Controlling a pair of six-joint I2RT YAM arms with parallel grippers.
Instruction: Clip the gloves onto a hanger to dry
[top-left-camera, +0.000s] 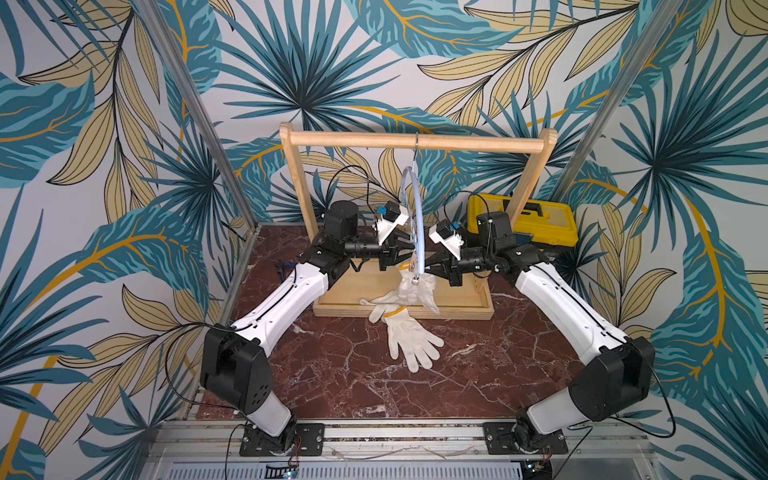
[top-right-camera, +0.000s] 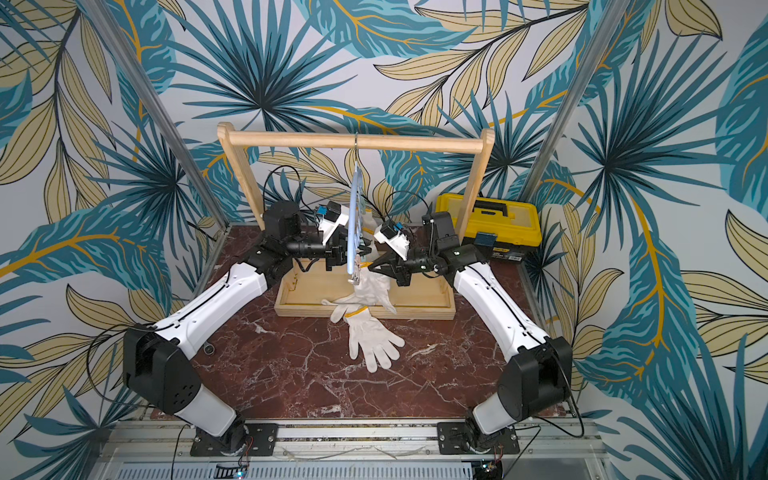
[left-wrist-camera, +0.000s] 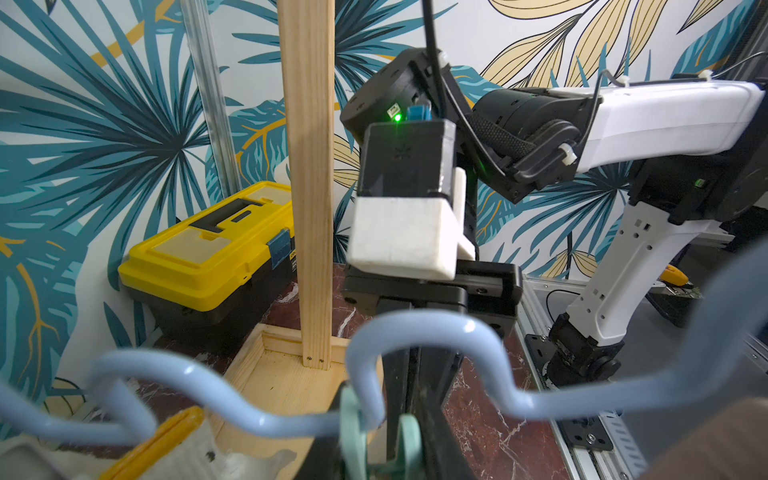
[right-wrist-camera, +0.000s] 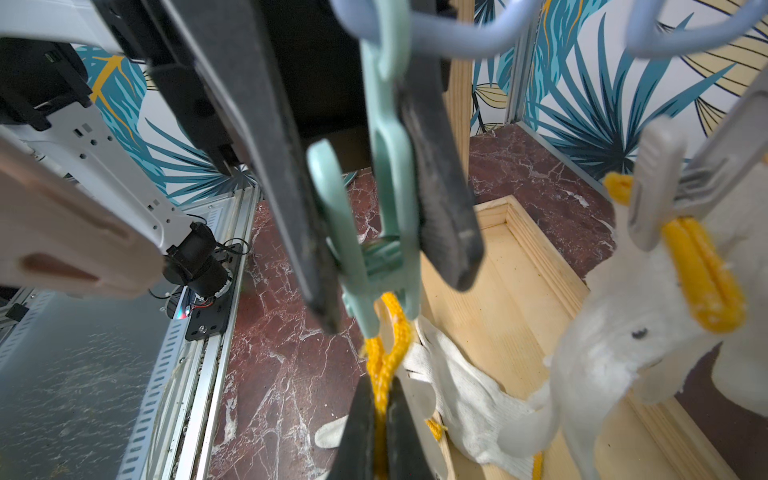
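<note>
The light-blue hanger (top-left-camera: 420, 216) hangs from the wooden rack. My left gripper is shut on the handles of a green clip (right-wrist-camera: 388, 240) attached to the hanger. Just below, my right gripper is shut on the yellow cuff (right-wrist-camera: 392, 352) of a white glove. The cuff's upper end reaches the clip's lower tips; whether it sits between them I cannot tell. Another glove (right-wrist-camera: 632, 344) hangs by its yellow cuff from a grey clip (right-wrist-camera: 656, 184) farther along. One more glove (top-left-camera: 412, 340) lies flat at the tray's front edge.
Below the hanger, a shallow wooden tray (top-left-camera: 476, 310) forms the base of the rack (top-left-camera: 352, 139). A yellow toolbox (top-left-camera: 552, 224) stands at the back right. The marble table (top-left-camera: 512, 360) is clear in front on both sides. Both arms are close together around the hanger.
</note>
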